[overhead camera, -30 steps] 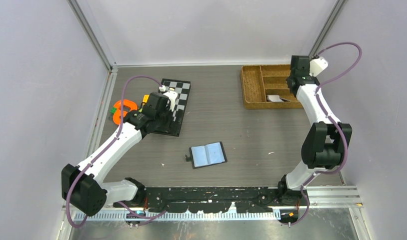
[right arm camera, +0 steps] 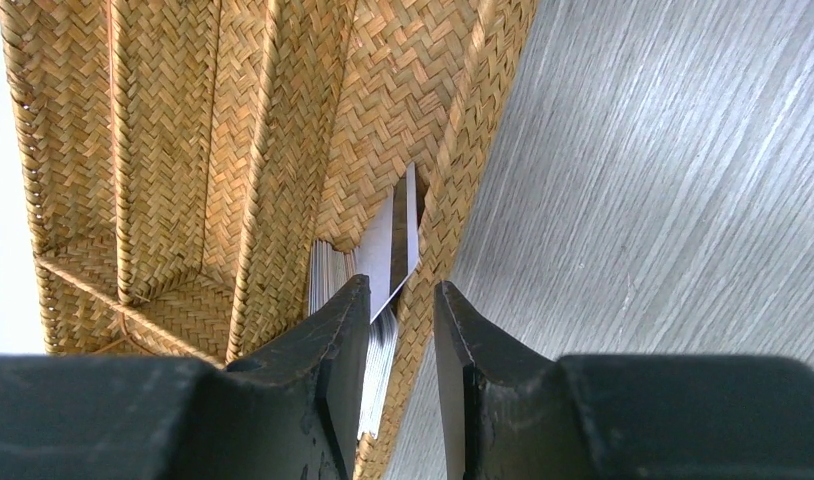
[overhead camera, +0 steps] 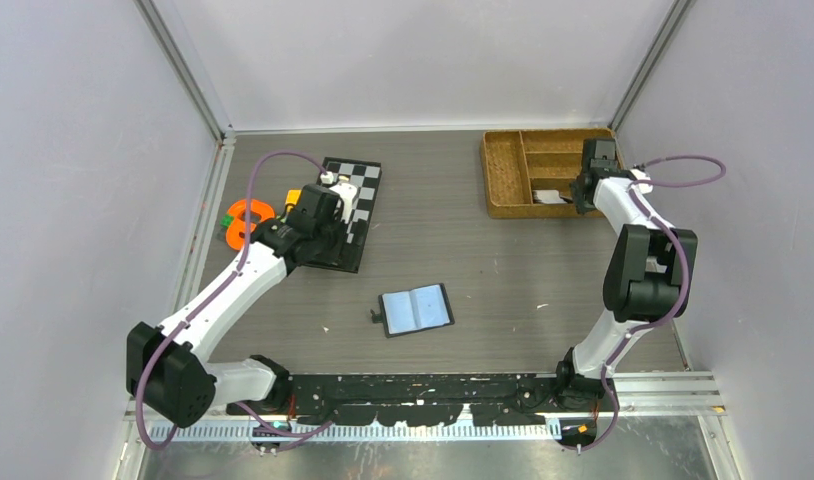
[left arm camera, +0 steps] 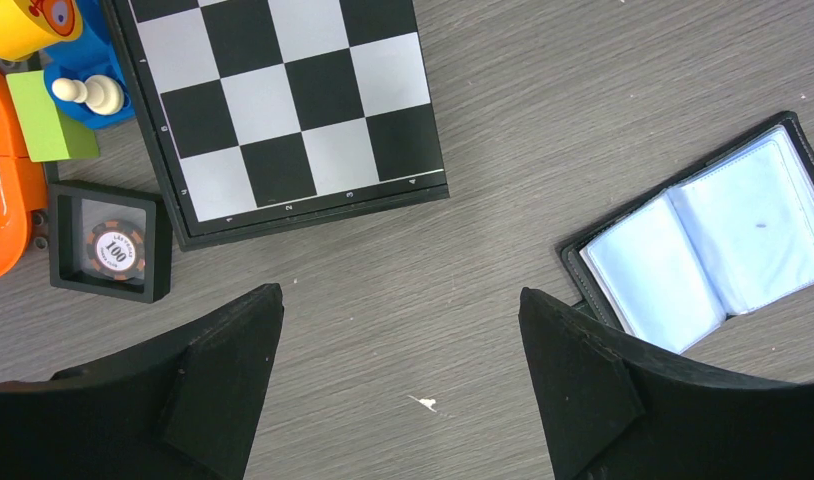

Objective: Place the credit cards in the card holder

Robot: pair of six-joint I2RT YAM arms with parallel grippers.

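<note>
The white cards [overhead camera: 548, 197] are in the front compartment of the woven tray [overhead camera: 503, 170]. In the right wrist view, a leaning card [right arm camera: 375, 260] with a dark stripe rests against the tray's front wall, beside a tight stack of cards [right arm camera: 326, 270] on edge. My right gripper is open, its fingertips apart over the cards and the tray's front wall; its fingers hide part of the stack. The card holder [overhead camera: 416, 309] lies unfolded on the table, clear sleeves showing. My left gripper stands open above bare table, with the holder [left arm camera: 753, 230] off to its right.
A chessboard [left arm camera: 303, 110] is under the left arm, beside a small black box [left arm camera: 153, 245] holding a poker chip and some orange, yellow and green toys. Woven dividers split the tray. Between chessboard and tray the table is clear.
My right gripper has gone from shut to open and come down close over the cards and the tray's front wall. The left arm has shifted only slightly.
</note>
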